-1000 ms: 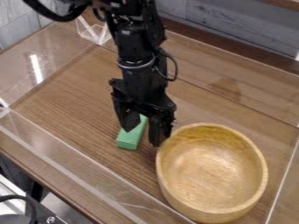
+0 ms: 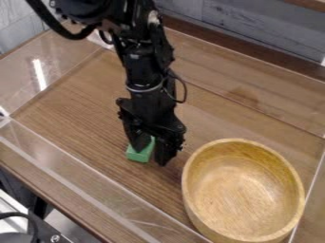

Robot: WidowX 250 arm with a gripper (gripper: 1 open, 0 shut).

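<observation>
My black gripper (image 2: 151,142) is low over the wooden table, its fingers around a small green object (image 2: 139,152) left of centre. The black fingers partly hide the object, and I cannot tell whether they are closed on it. The arm rises from there to the top of the view.
A tan oval bowl (image 2: 242,195) sits at the lower right, close to the gripper's right. The wooden table (image 2: 76,104) is clear to the left and behind. A clear-edged rim runs along the lower left, with dark cables beyond.
The gripper has shifted slightly left over the green object, which is now more covered by the fingers.
</observation>
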